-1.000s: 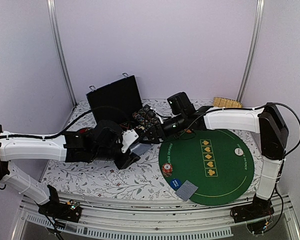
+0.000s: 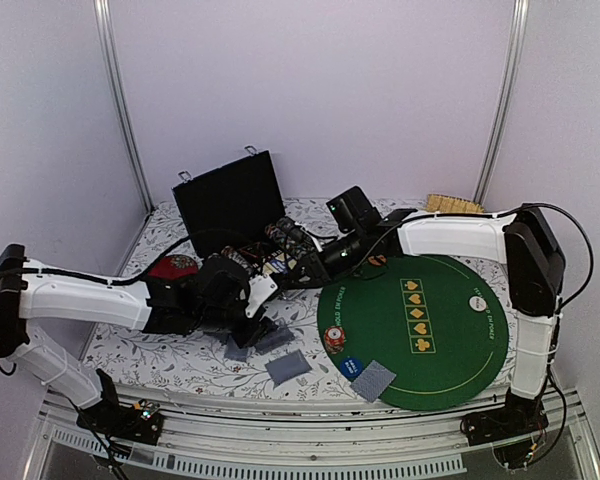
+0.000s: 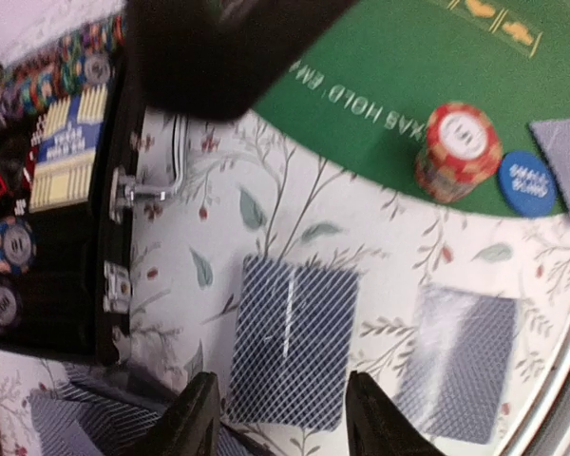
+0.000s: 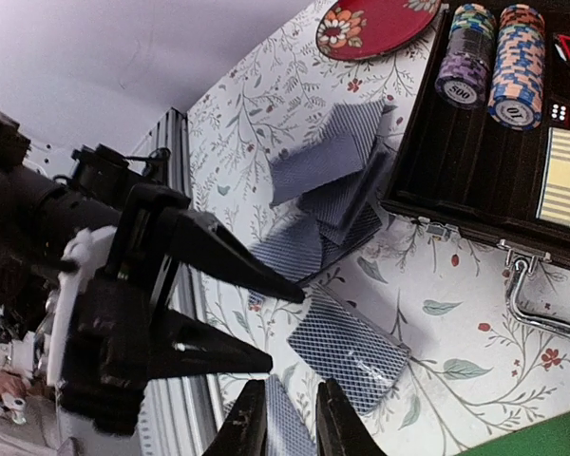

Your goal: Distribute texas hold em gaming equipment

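Grey-backed playing cards lie scattered below the chip case: a square pile [image 3: 290, 342], another card [image 3: 461, 361] to its right, and a loose tilted heap [image 4: 328, 161], some perhaps still in motion. My left gripper is over them, fingers apart, with no cards clearly held between. My right gripper hangs above, its fingertips a little apart and nothing visible between them. The case [image 4: 446, 171] holds chip stacks and card boxes. The green Texas Hold'em mat [image 2: 460, 330] carries a chip stack [image 3: 456, 152], a small blind button [image 3: 527, 185] and a card pile [image 2: 373, 380].
The black case lid [image 2: 225, 200] stands upright at the back. A red round object [image 4: 370, 24] lies left of the case. A wooden holder [image 2: 455, 203] is at the back right. Both arms are close together over the middle of the table.
The cards that were gathered at my grippers are now scattered on the table. The left arm has moved down, and the right arm has shifted slightly.
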